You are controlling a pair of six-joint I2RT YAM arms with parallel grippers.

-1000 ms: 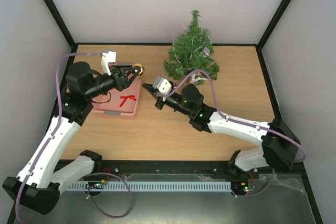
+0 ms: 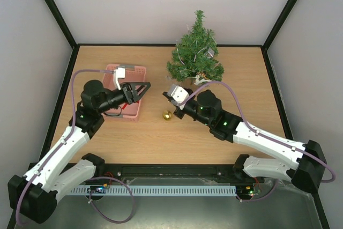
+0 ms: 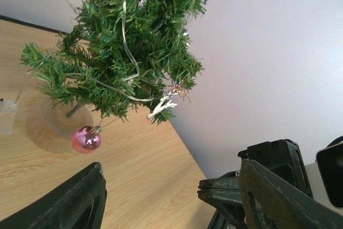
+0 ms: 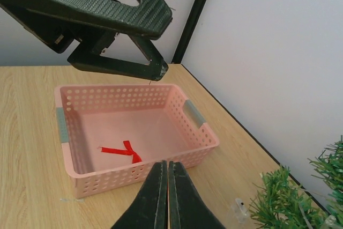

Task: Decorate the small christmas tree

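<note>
The small green tree (image 2: 195,54) stands at the back of the table. In the left wrist view, a pink ball (image 3: 86,139) is by its lower branches, and silvery wire loops through the needles. A gold ball (image 2: 167,115) shows against the bare wood just beside my right gripper; from above I cannot tell if it rests on the table. Over the pink basket, my left gripper (image 2: 141,92) is open, its fingers (image 3: 80,202) empty. Right of it, my right gripper is shut, nothing visible between its fingertips.
A red ribbon (image 4: 122,151) lies in the pink basket (image 4: 69,159), under my left gripper. The two grippers are close to each other in front of the tree. The front and right of the table (image 2: 252,111) are clear.
The gold ball was at my left fingertips; it is now apart from them, lower and to the right. The left gripper has opened and moved right and forward. My right arm has shifted right.
</note>
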